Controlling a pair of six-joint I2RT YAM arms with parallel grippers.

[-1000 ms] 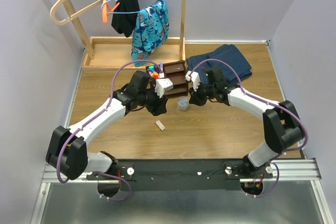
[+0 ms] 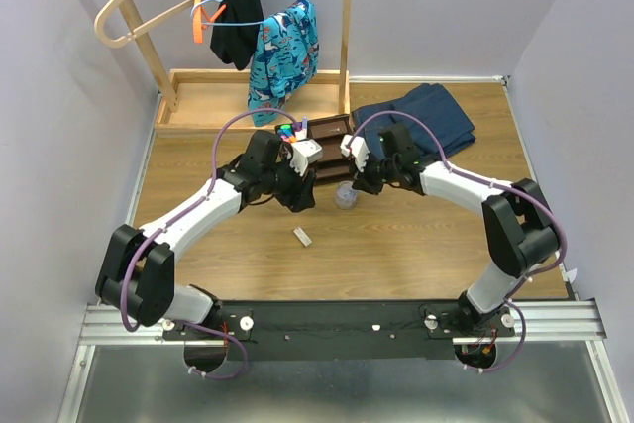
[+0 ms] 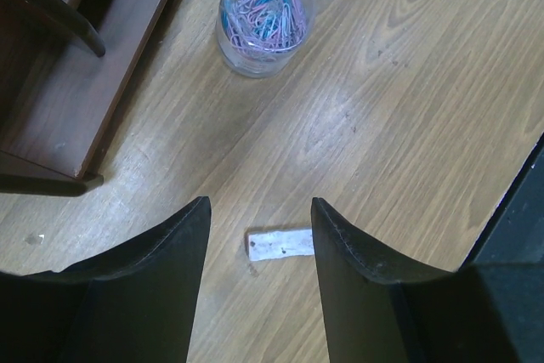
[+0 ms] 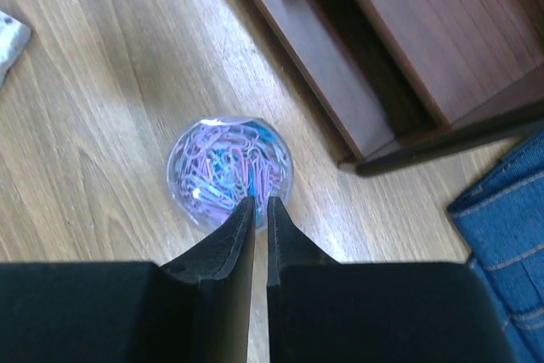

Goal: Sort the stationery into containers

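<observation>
A clear round jar of paper clips (image 4: 212, 172) stands on the wooden table, beside the dark wooden organizer (image 4: 442, 14). My right gripper is over the jar's near side, fingertips together; whether anything is between them cannot be told. My left gripper hangs open above a small white bar (image 3: 279, 244), lying on the table between and beyond its fingertips. In the top view, colourful stationery (image 2: 289, 131) sits at the organizer's left part, partly behind the left arm.
Folded dark blue denim (image 2: 426, 111) lies behind the right arm. A wooden rack with hanging clothes (image 2: 282, 56) stands at the back. The table's front is clear apart from the white bar.
Over the last second my right gripper has shifted slightly left. The left arm has moved slightly toward the back and down.
</observation>
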